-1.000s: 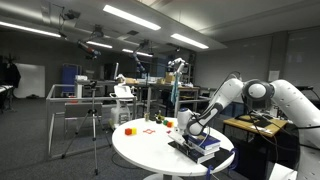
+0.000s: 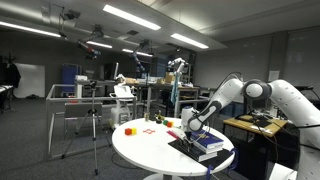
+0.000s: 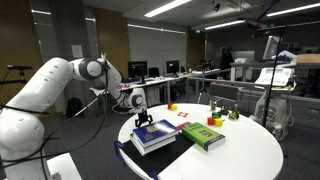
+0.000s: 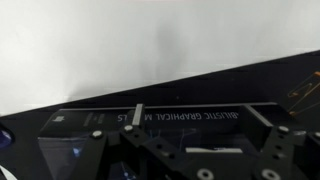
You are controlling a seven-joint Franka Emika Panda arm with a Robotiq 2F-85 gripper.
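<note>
My gripper is open, its two fingers [image 4: 137,115] set wide apart over the edge of a dark book [image 4: 95,122]. The spine carries white lettering, upside down in the wrist view, partly reading "GRAPHICAL". Whether either finger touches the book cannot be told. In exterior view 2 the gripper [image 3: 142,120] hangs low at a stack of thick books [image 3: 158,137] with blue and white showing. A green book [image 3: 203,137] lies to the right of that stack.
Dark matting [image 3: 165,160] lies under the books on the white round table [image 3: 250,150]. Small red and yellow items [image 2: 130,131] stand farther off. Much of the tabletop is bare. A tripod [image 2: 95,120] stands beyond the table.
The arm has shifted slightly to the right in exterior view 1. The stack of books has also shifted slightly to the right, and the small items look unmoved.
</note>
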